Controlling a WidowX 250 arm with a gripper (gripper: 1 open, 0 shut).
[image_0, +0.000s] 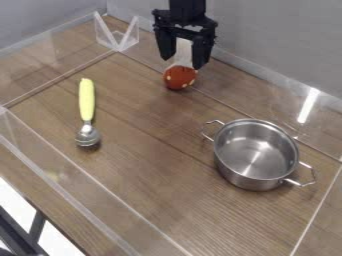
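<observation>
My black gripper hangs at the top centre, open, its fingers either side of a pale upright object just behind a red round item; whether it touches either is unclear. A steel pot with two handles stands at the right. On the left lies a utensil with a yellow handle and a round steel head.
A clear V-shaped plastic piece is at the back left. Walls bound the wooden counter at the back. The middle and front of the counter are clear.
</observation>
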